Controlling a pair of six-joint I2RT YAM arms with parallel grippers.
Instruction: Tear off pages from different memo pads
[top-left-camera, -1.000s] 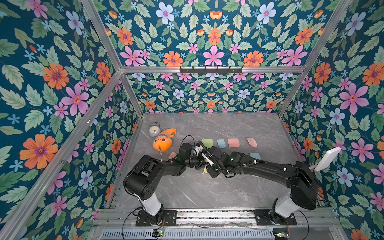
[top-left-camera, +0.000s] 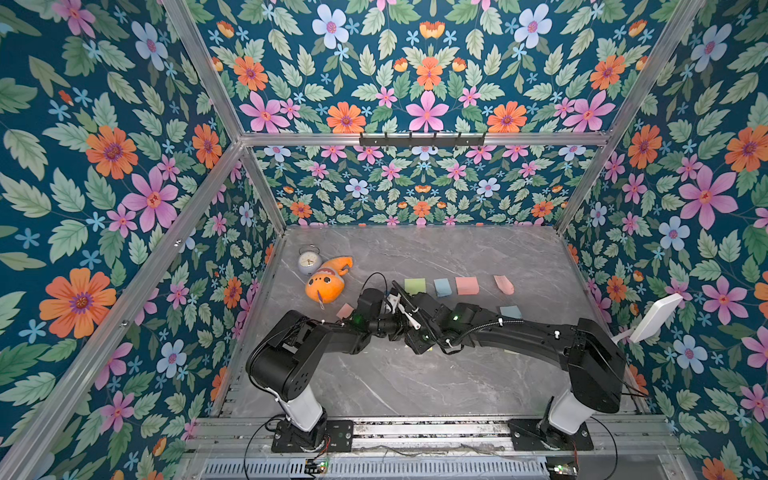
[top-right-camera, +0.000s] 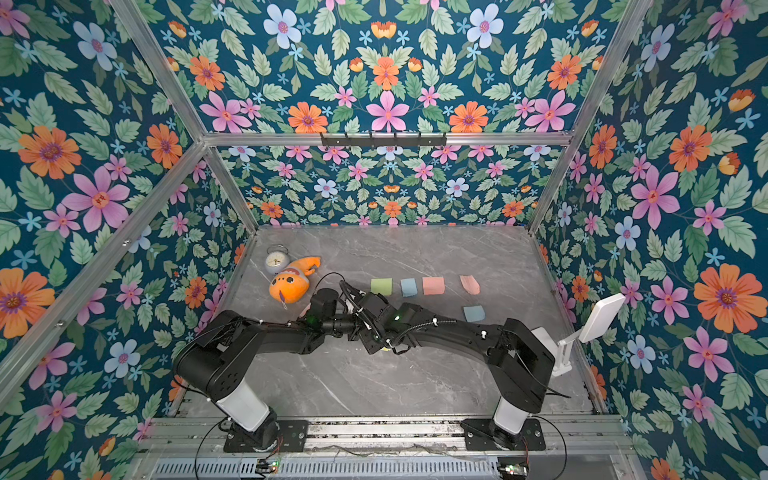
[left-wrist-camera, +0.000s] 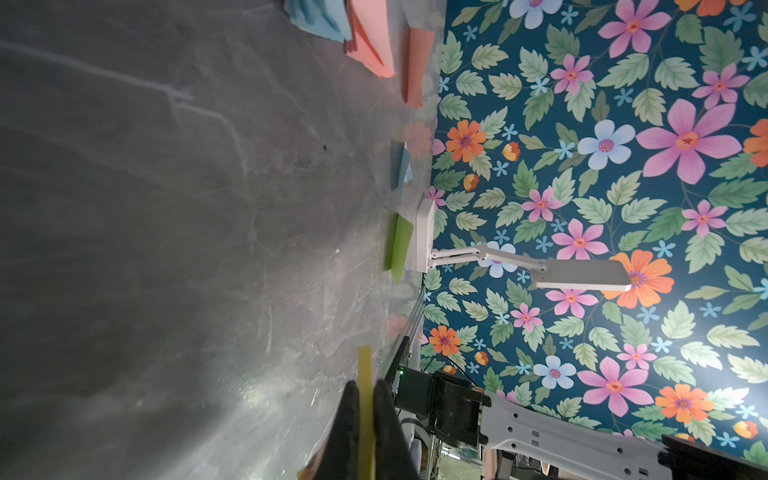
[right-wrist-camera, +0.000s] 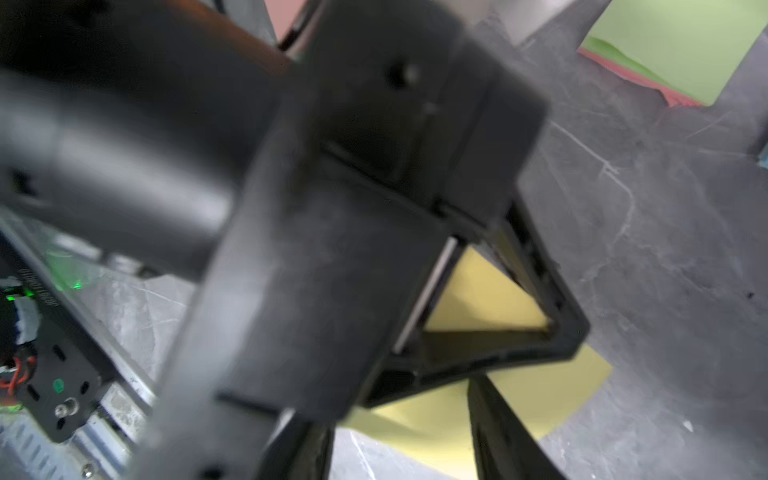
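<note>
Both grippers meet over the middle of the table. My left gripper is shut with a thin yellow sheet (left-wrist-camera: 365, 360) at its fingertips, seen edge-on in the left wrist view. Below my right gripper, whose fingers stand apart, is the yellow sheet (right-wrist-camera: 552, 392), close under the left gripper's housing in the right wrist view; whether it touches the right fingers is unclear. Green (top-left-camera: 414, 285), blue (top-left-camera: 442, 286) and pink (top-left-camera: 467, 285) notes lie behind the grippers, with a curled pink page (top-left-camera: 503, 284) and a second blue note (top-left-camera: 509, 311) to the right.
An orange plush toy (top-left-camera: 324, 284) and an alarm clock (top-left-camera: 309, 261) stand at back left. A white lamp (top-right-camera: 600, 318) stands at the right edge. The front and back strips of the table are mostly clear.
My right gripper and arm have shifted slightly, now covering more of the yellow sheet in the top left view. The left arm has barely moved.
</note>
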